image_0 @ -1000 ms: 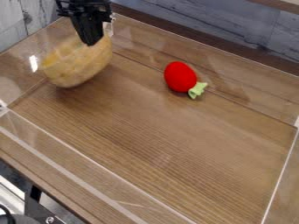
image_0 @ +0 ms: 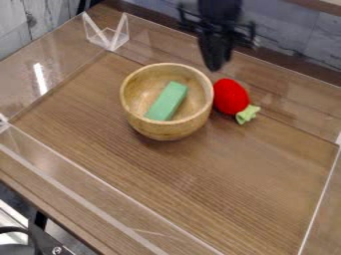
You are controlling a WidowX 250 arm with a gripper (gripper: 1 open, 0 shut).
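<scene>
A wooden bowl (image_0: 134, 94) sits on the table in the middle-left, with a green block (image_0: 167, 101) inside it. My gripper (image_0: 213, 55) is above and behind the bowl at the top of the view, shut, with nothing seen between its fingers; its upper part runs out of frame.
A red strawberry-like object (image_0: 229, 97) with a green top lies just right of the bowl. A clear plastic corner piece stands at the back left. The front and right of the wooden table (image_0: 200, 199) are clear.
The bowl has moved right from the back left and now rests beside the red object, its green block visible. My gripper has moved right and is apart from the bowl.
</scene>
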